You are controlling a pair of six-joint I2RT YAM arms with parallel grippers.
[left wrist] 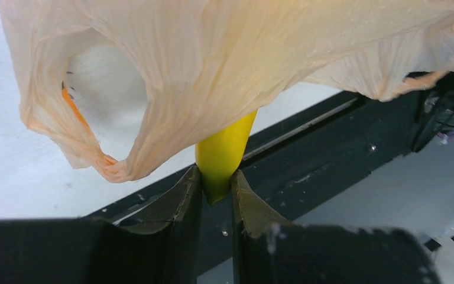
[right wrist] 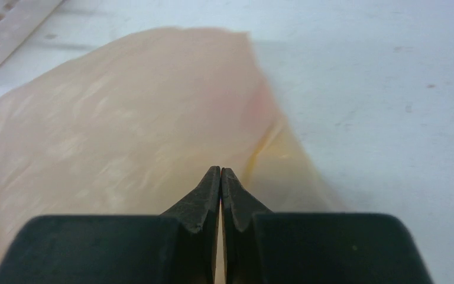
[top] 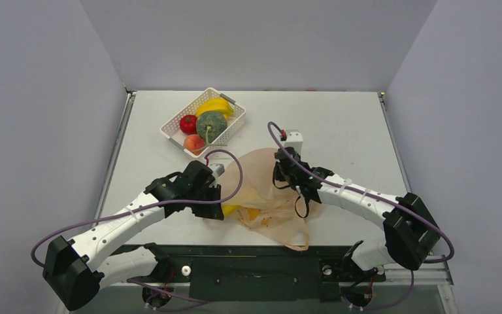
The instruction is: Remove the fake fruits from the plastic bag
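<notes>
A pale peach plastic bag point(top: 258, 171) lies crumpled across the middle of the table, with orange print on it. Out of its edge comes a yellow fruit point(left wrist: 220, 154), and my left gripper is shut on its narrow tip. The rest of that fruit is covered by the bag in the left wrist view. My right gripper is shut, its fingertips together in front of the bag point(right wrist: 153, 112); whether it pinches any plastic cannot be told.
At the back left stands a white basket point(top: 170, 124) with a yellow fruit point(top: 214, 106), a red tomato point(top: 188, 123), a green pumpkin point(top: 211, 125) and a peach point(top: 194, 143). The table's back right is clear.
</notes>
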